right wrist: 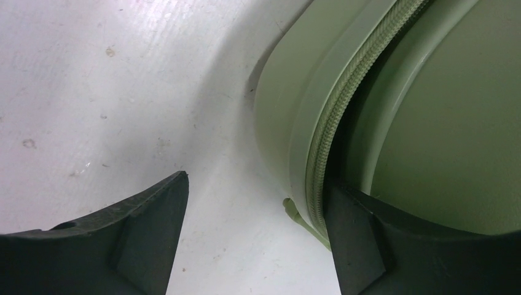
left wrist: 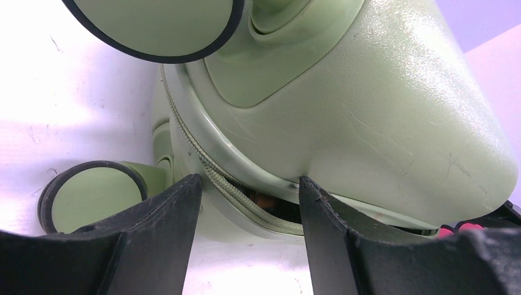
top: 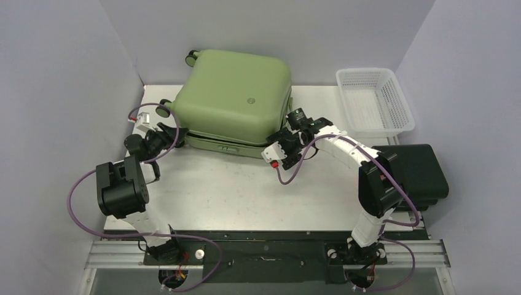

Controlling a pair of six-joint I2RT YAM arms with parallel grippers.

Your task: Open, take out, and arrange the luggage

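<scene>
A large green suitcase (top: 233, 92) lies at the back of the table, its zipped seam (left wrist: 233, 190) parted into a dark gap along the front. My left gripper (top: 178, 135) is at its left front corner by the wheels (left wrist: 92, 195); in the left wrist view its fingers straddle the seam, closed on that corner. My right gripper (top: 279, 144) is at the right front corner, fingers apart; in the right wrist view one finger (right wrist: 362, 239) reaches the zip edge (right wrist: 322, 141), with bare table between it and the other finger.
A white plastic basket (top: 368, 98) stands at the back right. A dark green case (top: 408, 172) lies at the right edge. The table's front middle is clear; walls enclose the back and sides.
</scene>
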